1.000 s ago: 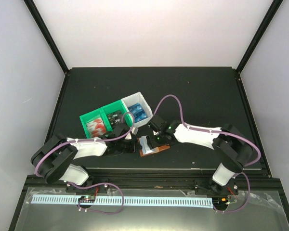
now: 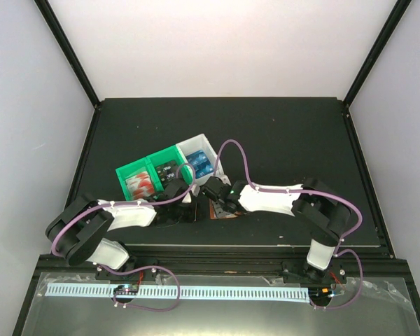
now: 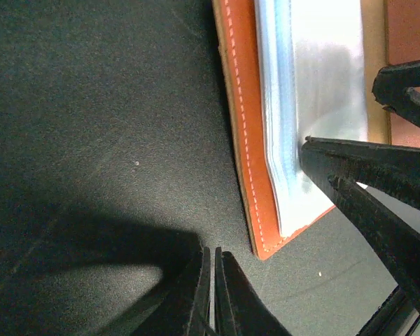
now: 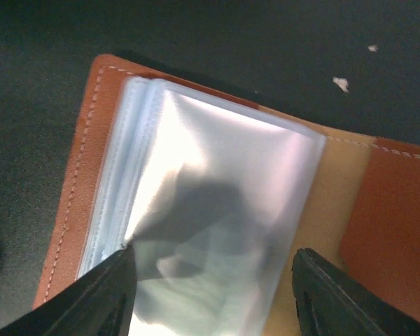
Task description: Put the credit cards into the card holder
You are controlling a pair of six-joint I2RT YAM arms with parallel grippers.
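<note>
The brown leather card holder lies open on the black table, its clear plastic sleeves facing up. My right gripper is over the sleeves, fingers apart, one on each side of the top sleeve. The left wrist view shows one of my right gripper's dark fingertips against the sleeve stack. Just left of the holder, my left gripper is shut low over bare table, with nothing visible between its fingers. Cards stand in bins behind: red-and-white cards, dark cards and blue cards.
A green two-part bin adjoins a white bin, both close behind the grippers. The table's back and right areas are clear. The front table edge runs close below the holder.
My right gripper has moved left over the card holder. The holder has shifted a little right and back and turned slightly. My left arm and the bins look unmoved.
</note>
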